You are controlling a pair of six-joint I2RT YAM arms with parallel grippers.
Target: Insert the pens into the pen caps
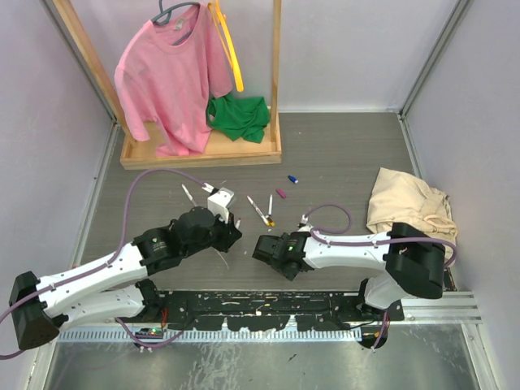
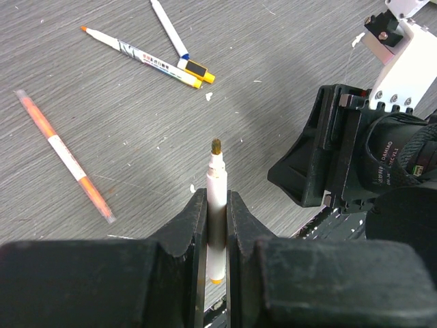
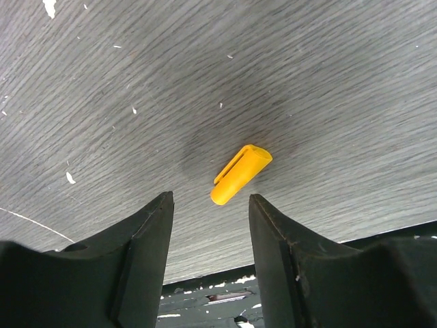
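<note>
Between the fingers of my left gripper a white pen [image 2: 216, 179] is clamped, its brown tip pointing away and its orange end low between the pads. My right gripper stands part open above the table. A loose orange-yellow cap [image 3: 239, 175] lies on the table just beyond its fingertips, touched by neither; in the top view the right arm hides it. Farther off lie a marker with an orange tip [image 2: 136, 54], a white pen with a blue collar [image 2: 168, 27] and an orange-and-white pen [image 2: 65, 157].
A blue cap [image 1: 292, 179] and a magenta cap [image 1: 281, 193] lie toward the back. The beige cloth bag [image 1: 410, 203] sits at the right. Behind stands a wooden rack [image 1: 219, 154] with a pink shirt [image 1: 175, 81]. The table between the bag and rack has the blue and magenta caps on it.
</note>
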